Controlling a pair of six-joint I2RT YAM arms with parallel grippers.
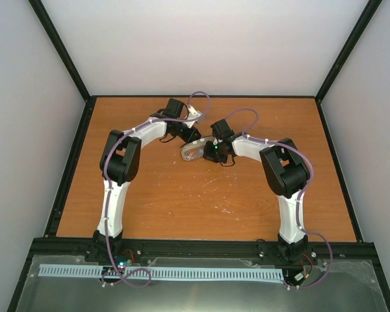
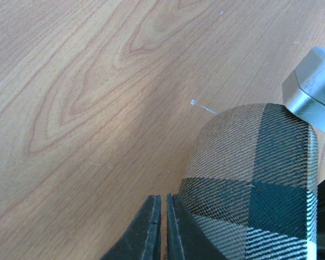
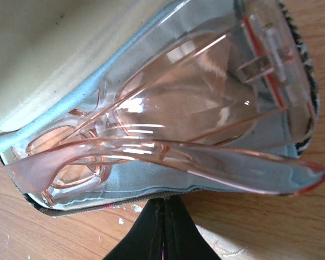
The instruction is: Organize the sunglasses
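Note:
An open glasses case (image 1: pixel 190 153) sits at the back middle of the table between both grippers. In the right wrist view pink clear sunglasses (image 3: pixel 184 86) lie in its light-blue lining, beneath the cream inside of the lid (image 3: pixel 49 49). My left gripper (image 1: pixel 195 137) is at the lid; in the left wrist view its dark fingers are shut on the plaid edge of the case (image 2: pixel 244 162). My right gripper (image 1: pixel 208 151) is at the case's near side, its fingertips (image 3: pixel 167 216) together against the rim, with nothing seen between them.
The wooden table (image 1: pixel 149 201) is clear around the case and across the front. Dark frame rails and pale walls bound it.

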